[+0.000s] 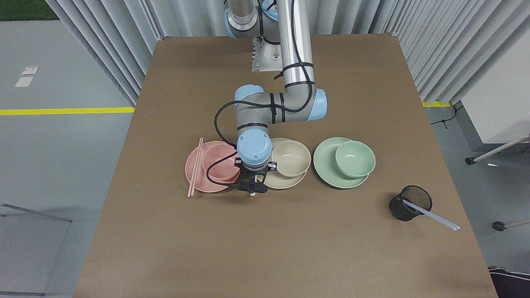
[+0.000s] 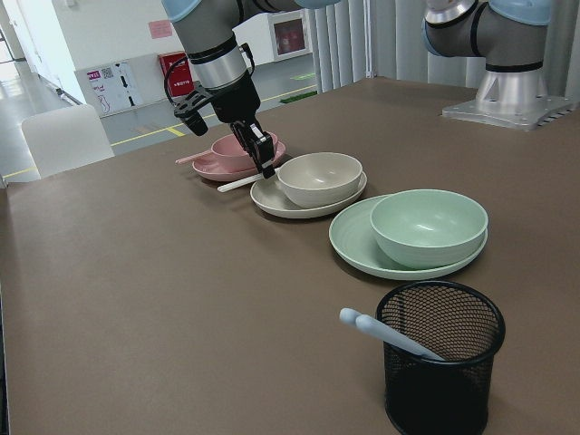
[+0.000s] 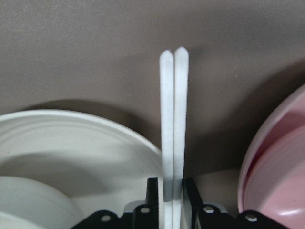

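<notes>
In the wrist view, two white chopsticks lie parallel between my gripper's black fingers, beside the cream plate and pink plate; whether the fingers grip them is hard to tell. In the left view my gripper sits low at the cream plate and cream bowl. In the front view the arm hides most of the chopsticks.
Pink chopsticks rest on the pink dishes at left. A green bowl on a green plate stands right. A black mesh cup holding pale chopsticks stands front right. The front table is otherwise clear.
</notes>
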